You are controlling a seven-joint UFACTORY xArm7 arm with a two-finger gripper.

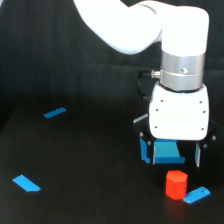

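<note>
My gripper (pixel 173 154) hangs at the right side of the table, its white hand pointing down. The two fingers stand wide apart, so it looks open. A blue block (pixel 166 151) shows below the hand, between the fingers in this view; the hand hides its upper part. Whether a finger touches it I cannot tell. Just in front of the gripper, a red six-sided block (pixel 176 184) stands on the table.
A flat blue piece (pixel 197 195) lies right beside the red block. Two other flat blue pieces lie apart on the left, one nearer (pixel 26 183) and one farther back (pixel 55 112). The dark table between them is clear.
</note>
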